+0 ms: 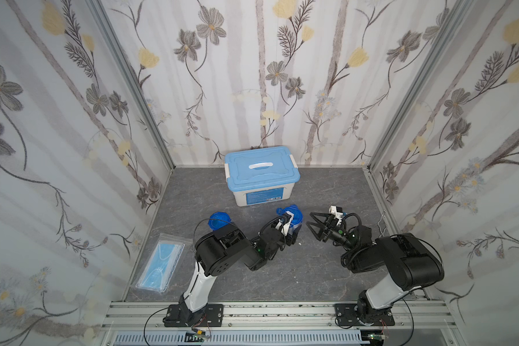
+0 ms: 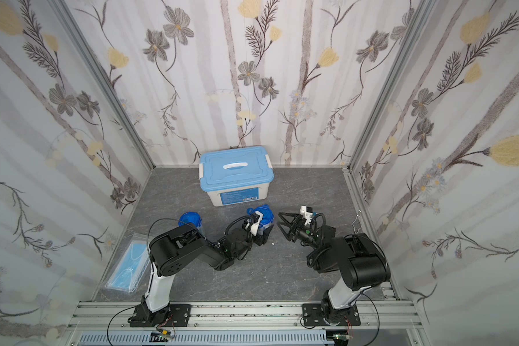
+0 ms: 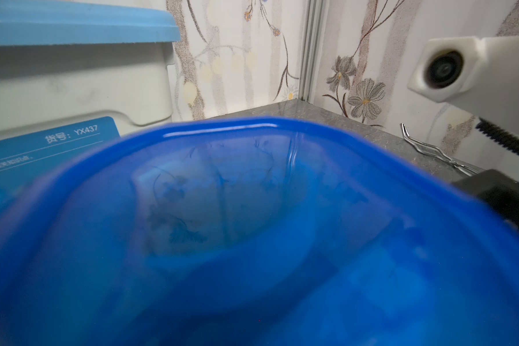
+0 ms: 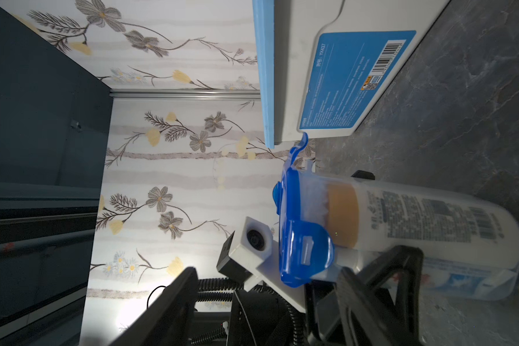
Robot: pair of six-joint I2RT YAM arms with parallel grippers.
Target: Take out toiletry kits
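A clear container (image 4: 432, 225) with a blue lid (image 1: 290, 214) and white and tan contents stands upright in front of the storage box. My left gripper (image 1: 293, 229) has its black fingers around the container's sides and is part open, still moving; its lid and clear body fill the left wrist view, hiding those fingers. To the right, my right gripper (image 1: 311, 223) stands open with nothing between its fingers, apart from the container. A second blue-lidded container (image 1: 219, 220) sits farther left, partly behind the left arm.
The white box (image 1: 264, 195) with its blue lid closed stands at the back wall. A packaged light-blue mask (image 1: 160, 266) lies at the front left. Metal tongs (image 3: 438, 151) lie at the right edge. Floor between the arms is clear.
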